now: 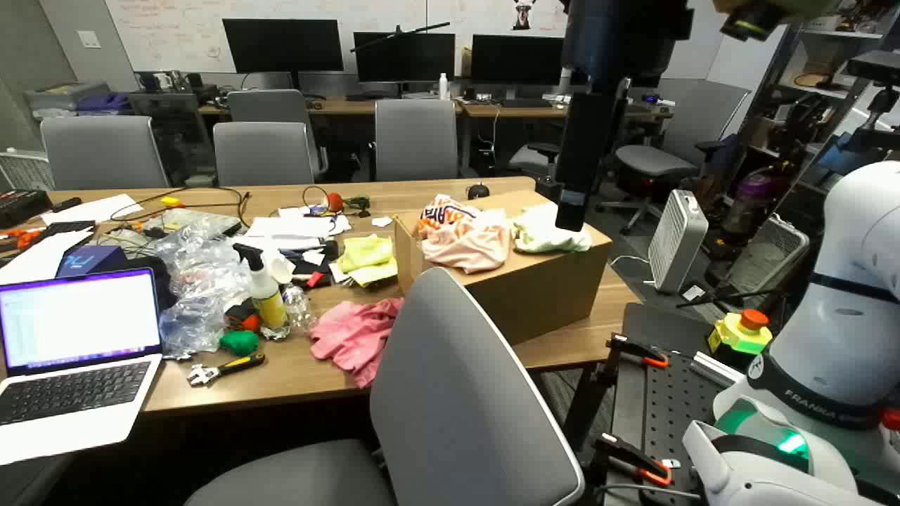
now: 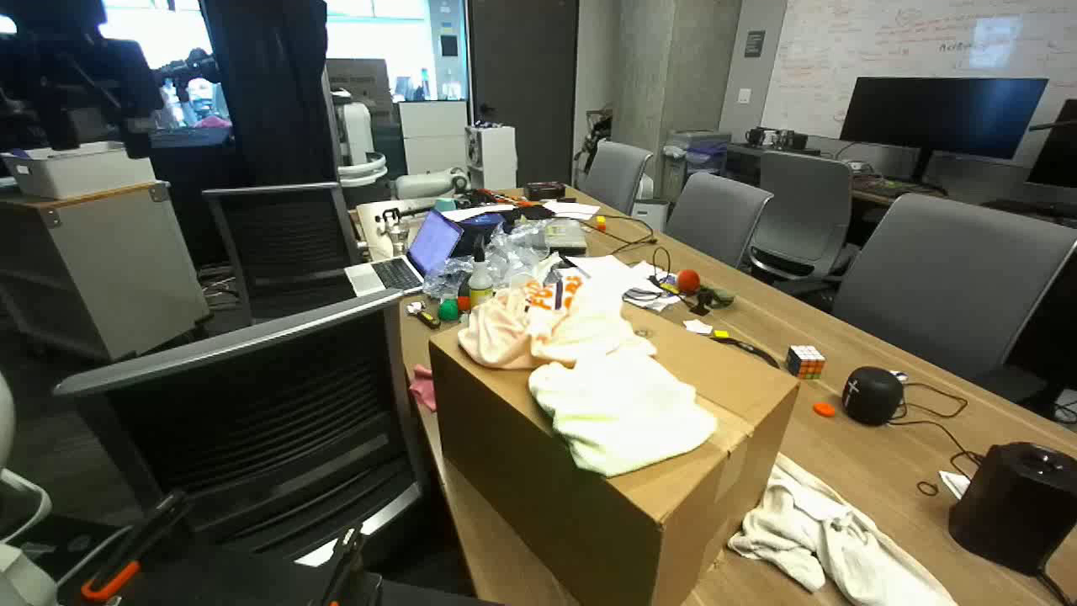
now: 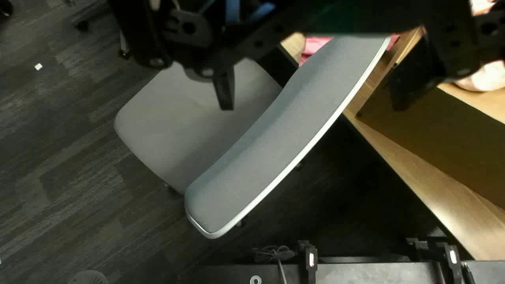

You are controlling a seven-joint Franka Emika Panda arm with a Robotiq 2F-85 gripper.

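My gripper is open in the wrist view, its two fingers wide apart with nothing between them. Below it stands a grey office chair (image 3: 303, 127), pulled up to the table. In exterior view 1 the dark gripper hangs high at the upper right, and its overlap with the box there does not tell the distance. On the cardboard box (image 1: 540, 308) lie a peach cloth with orange print (image 1: 466, 240) and a pale yellow-green cloth (image 2: 616, 409). A pink cloth (image 1: 358, 333) rests on the table beside the box.
A laptop (image 1: 76, 354), a spray bottle (image 1: 268, 299), plastic wrap and tools crowd the table's left side. A white cloth (image 2: 833, 535), a black speaker (image 2: 872, 395) and a puzzle cube (image 2: 804, 362) lie beyond the box. The chair back rises in front of the table.
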